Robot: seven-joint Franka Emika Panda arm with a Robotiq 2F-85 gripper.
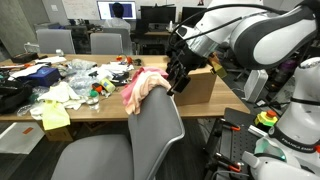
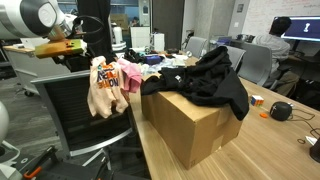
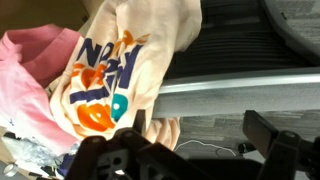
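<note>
A peach cloth with coloured lettering point(image 2: 108, 92) hangs over the top of a grey chair back point(image 1: 157, 130). Pink fabric point(image 3: 38, 65) bunches beside it. My gripper point(image 1: 176, 82) is close to the chair's top edge, on the right of the cloth in exterior view 1. In the wrist view the gripper is open, with the chair's rim point(image 3: 235, 95) running across beyond its fingers. The printed cloth point(image 3: 120, 65) lies mostly to the left of that gap, not held. Contact between the left finger and the cloth is hard to judge.
A cardboard box point(image 2: 185, 130) with a black garment point(image 2: 210, 82) on top stands on the wooden table point(image 2: 250, 150). The same table point(image 1: 95, 110) also carries clutter, including white bags point(image 1: 60, 92). An empty chair seat point(image 1: 95, 160) occupies the foreground.
</note>
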